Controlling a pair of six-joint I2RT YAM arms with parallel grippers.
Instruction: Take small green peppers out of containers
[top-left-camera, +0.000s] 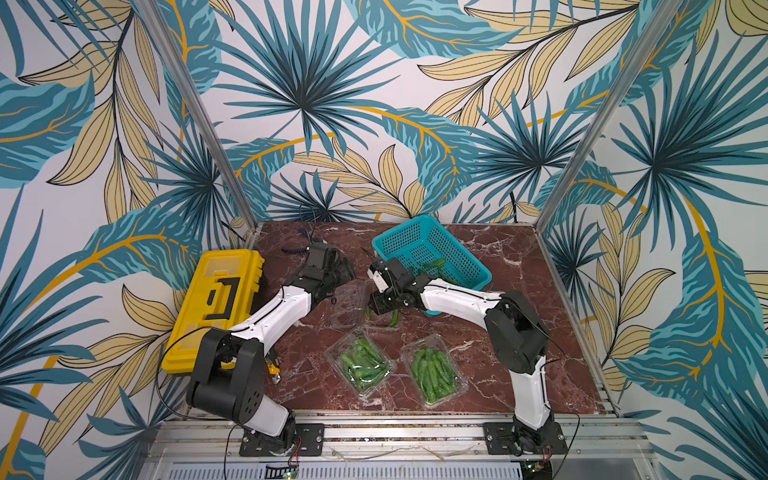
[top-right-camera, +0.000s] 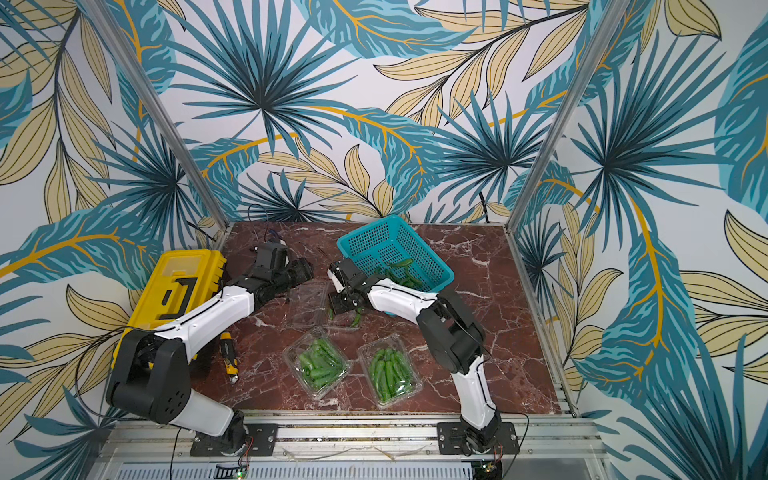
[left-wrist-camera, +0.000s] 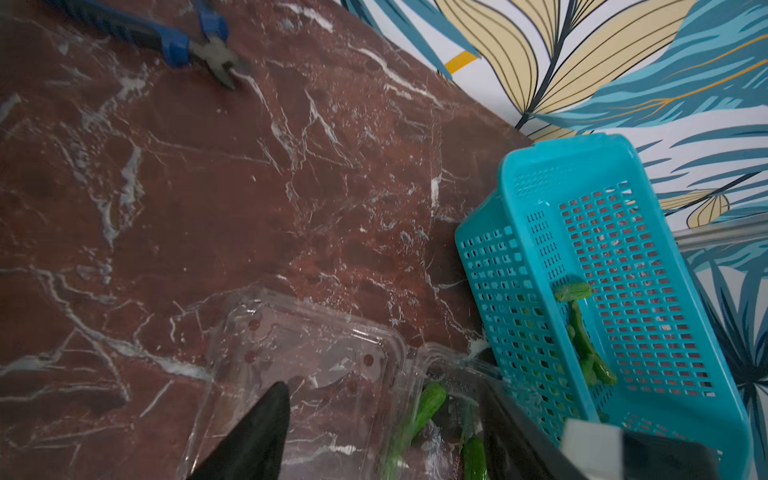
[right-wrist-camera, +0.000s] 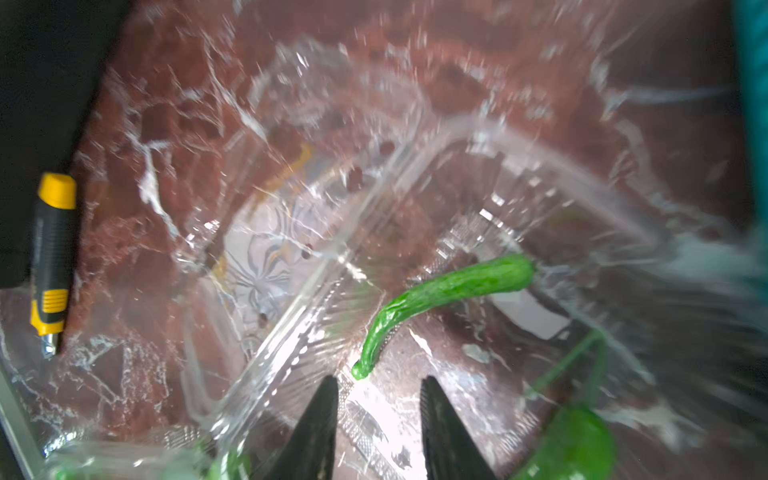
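A clear plastic container holds two green peppers: one curved pepper (right-wrist-camera: 448, 292) lies in its middle and another pepper (right-wrist-camera: 577, 448) lies nearer the lower right of the right wrist view. My right gripper is over this container, fingers part open and nothing between them, close to the curved pepper's tip. Left of it my left gripper stands open and empty above the table. The teal basket (top-left-camera: 472, 268) behind has several peppers (left-wrist-camera: 588, 344) inside. At the front sit two full clear packs of peppers, a left pack (top-left-camera: 364, 364) and a right pack (top-left-camera: 433, 370).
An empty clear lid (left-wrist-camera: 308, 360) adjoins the container's left side. A yellow toolbox (top-left-camera: 196, 320) stands at the far left, with a yellow-black cutter (top-right-camera: 229, 357) beside it. Blue-handled pliers (left-wrist-camera: 188, 48) lie at the back left. Table right of the basket is clear.
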